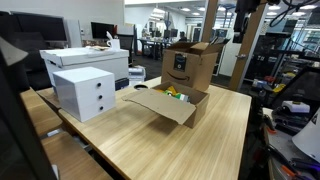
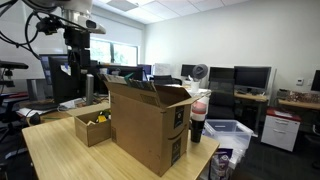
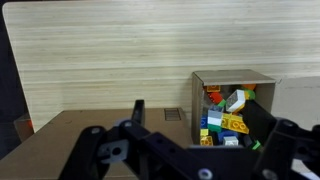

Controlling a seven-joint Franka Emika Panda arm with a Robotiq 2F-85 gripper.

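My gripper hangs high above the table, its two dark fingers wide apart in the wrist view and nothing visible between them. Exterior view 1 has the gripper at the upper right; in exterior view 2 the gripper is at the upper left. Well below it stands an open cardboard box with one flap folded out over the table. Several colourful toy bricks lie inside that box, partly covered by the right finger in the wrist view.
A taller cardboard box with raised flaps stands beside the brick box. White drawer units are at the table's left side in exterior view 1. Much of the wooden table in front of the boxes is bare.
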